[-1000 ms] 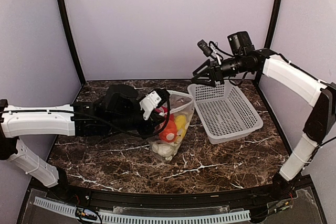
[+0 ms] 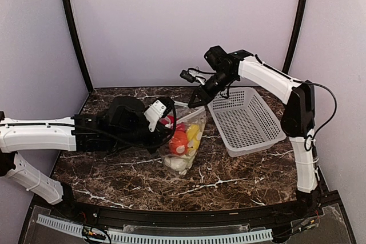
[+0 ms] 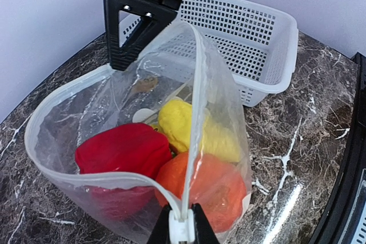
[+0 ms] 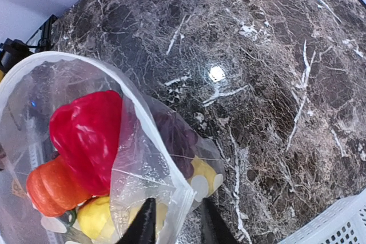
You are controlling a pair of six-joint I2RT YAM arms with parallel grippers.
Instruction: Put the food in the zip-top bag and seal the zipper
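Note:
The clear zip top bag (image 2: 178, 164) stands on the marble table with its mouth open. Inside lie a red food piece (image 3: 123, 148), an orange-red one (image 3: 201, 190) and a yellow one (image 3: 197, 131); paler pieces show lower down in the top view. My left gripper is shut on the near corner of the bag's white rim. At the opposite corner, my right gripper is partly open, its fingers (image 4: 214, 221) on either side of the bag's rim corner (image 4: 182, 198). Whether they touch the film, I cannot tell.
A white plastic basket (image 2: 233, 148), empty, stands on the table to the right of the bag, close to the right gripper. Bare marble (image 2: 229, 190) lies in front of both. A wall rises behind the table.
My right gripper has come left and down from above the basket to the bag's far rim, its fingers now narrower. The bag's mouth and the left arm have shifted slightly left.

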